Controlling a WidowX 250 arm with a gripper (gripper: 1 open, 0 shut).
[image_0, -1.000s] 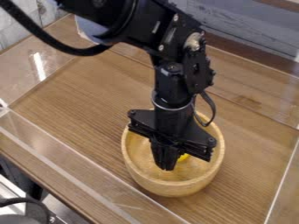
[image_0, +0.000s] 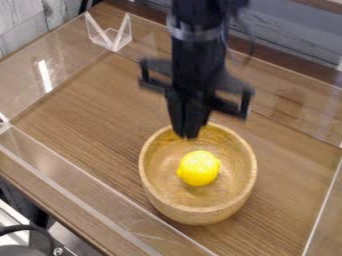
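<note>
A yellow round object (image_0: 199, 168) rests in a wooden bowl (image_0: 160, 195) at the lower middle of the camera view. Above and behind the bowl is my dark gripper (image_0: 193, 110), blurred by motion, its lower parts faint. I cannot tell how far apart its fingers are or whether anything is between them.
The wooden tabletop (image_0: 74, 120) is largely clear to the left and right of the bowl. A small clear object (image_0: 110, 32) stands at the back left, and a dark cable runs at the lower left edge.
My gripper has moved up and back from inside the bowl, uncovering the yellow object, which now lies in plain view in the bowl.
</note>
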